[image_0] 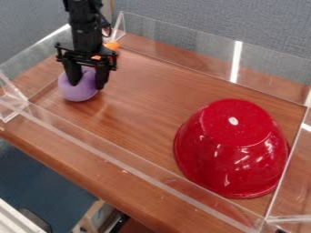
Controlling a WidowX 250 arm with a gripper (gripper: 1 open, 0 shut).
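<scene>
My black gripper (86, 65) hangs at the upper left of the wooden tray, its fingers over a purple round object (78, 89) that rests near the left wall. Whether the fingers are closed on it or only resting around it, I cannot tell. An orange object (112, 45) is partly hidden behind the gripper. A large red bowl (230, 148) lies upside down at the right.
Clear plastic walls (235, 59) border the wooden surface (152, 105) on its sides. The middle of the surface is free. Beyond the front left edge is a blue floor.
</scene>
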